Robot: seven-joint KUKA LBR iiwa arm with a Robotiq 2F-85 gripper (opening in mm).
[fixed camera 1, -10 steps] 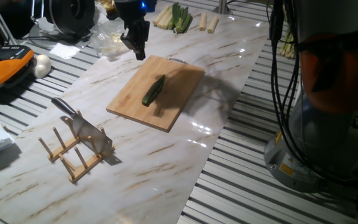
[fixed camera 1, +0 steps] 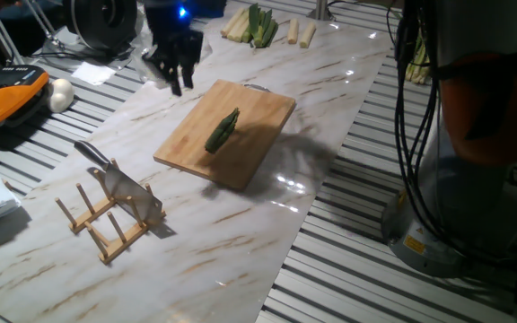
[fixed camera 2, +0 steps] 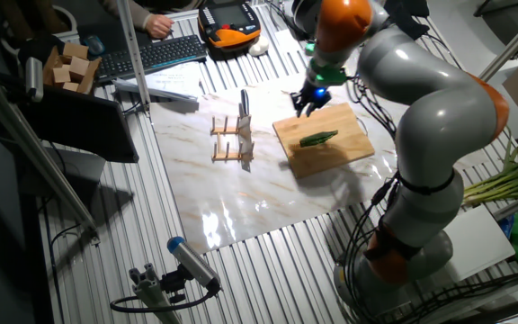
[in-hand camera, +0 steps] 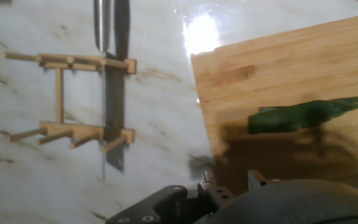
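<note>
A dark green leek piece (fixed camera 1: pixel 222 131) lies on the wooden cutting board (fixed camera 1: pixel 187 144). Beside the board, a small wooden peg rack (fixed camera 1: pixel 116 244) holds a broad-bladed knife (fixed camera 1: pixel 135 194) upright between its pegs, its black handle sticking out. In the wrist view the knife's blade (in-hand camera: pixel 114 93) crosses the rack (in-hand camera: pixel 59 96) at left, with the leek piece (in-hand camera: pixel 303 116) at right. My gripper (fixed camera 1: pixel 182 88) hangs in the air near the board's far-left corner, its two fingers apart and nothing between them. It touches neither the leek nor the knife.
Cut leek pieces (fixed camera 1: pixel 260 28) lie at the far edge of the marble-patterned sheet. An orange-and-black teach pendant (fixed camera 1: pixel 12 94) and a garlic bulb (fixed camera 1: pixel 59 95) sit at the left. Bare marble surface lies in front of the board and around the rack.
My gripper has shifted left in exterior view 1, away from above the board's far edge toward the rack side. Its fingers now show apart. Leek, board, knife and rack stay put.
</note>
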